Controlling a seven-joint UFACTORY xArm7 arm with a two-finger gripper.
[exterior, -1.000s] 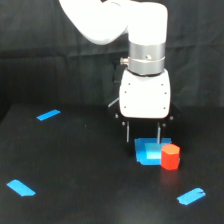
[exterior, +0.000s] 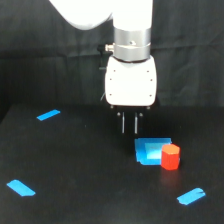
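My gripper (exterior: 130, 123) hangs above the dark table, left of and above a blue square piece. Its two thin fingers point down with a dark gap between them. I see nothing held in that gap. The blue piece (exterior: 142, 145) lies on the table right of centre and has a lighter patch in its middle. A red block (exterior: 171, 157) stands at its front right corner and covers part of it in this view.
Flat blue pieces lie apart on the table: one at the back left (exterior: 48, 115), one at the front left (exterior: 20, 188) and one at the front right (exterior: 191, 196). Bare table fills the centre and left. A dark curtain (exterior: 50, 70) hangs behind.
The gripper has shifted left and slightly up, away from over the blue square piece. Its fingers now stand closer together. The pieces on the table look unmoved.
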